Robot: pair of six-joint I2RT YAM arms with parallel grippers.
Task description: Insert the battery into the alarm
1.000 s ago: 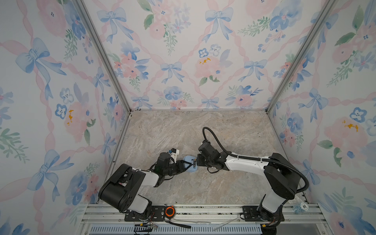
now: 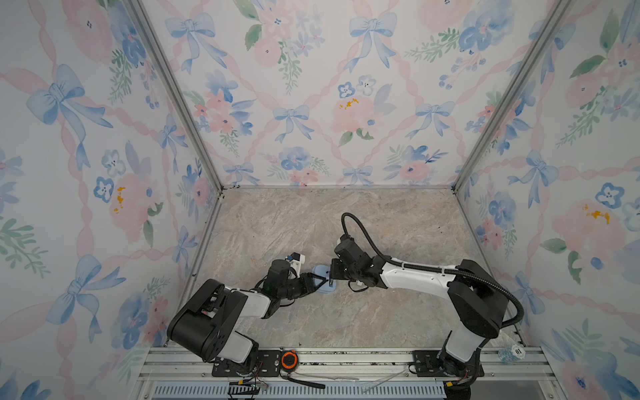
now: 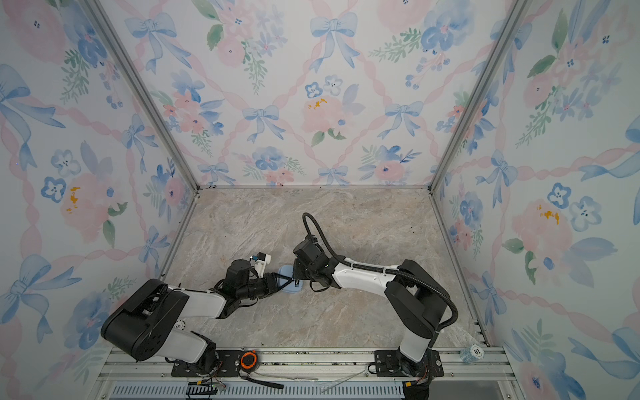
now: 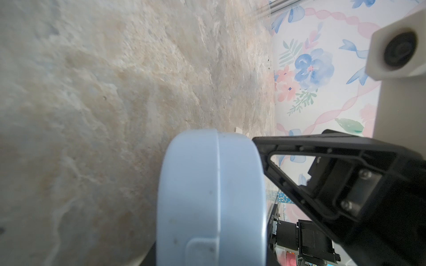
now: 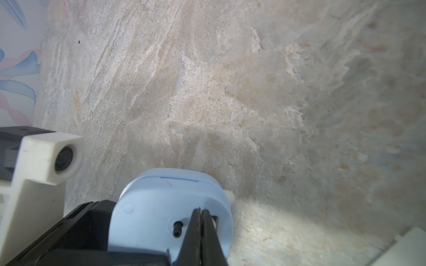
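My left gripper (image 2: 324, 281) is shut on the pale blue, rounded alarm (image 4: 195, 186), which stands edge-up in the left wrist view. In the right wrist view the alarm's flat face (image 5: 150, 210) is turned toward my right gripper. The right fingers are together at that face, with nothing visible between them; contact cannot be made out. Left of the tips a short black piece (image 5: 177, 229) shows in the face, and just right of them lies a dark opening with something pale inside. The fingers hide the part between, so the battery cannot be clearly identified.
A blurred pale object (image 5: 406, 250) lies at the lower right of the right wrist view. An orange-ringed round item (image 2: 288, 360) sits at the front rail. The marble-patterned tabletop (image 2: 286, 213) is clear behind the arms.
The right gripper has shifted slightly left, closer over the alarm's face, covering more of the dark strip there. The left arm and the alarm stay in place.
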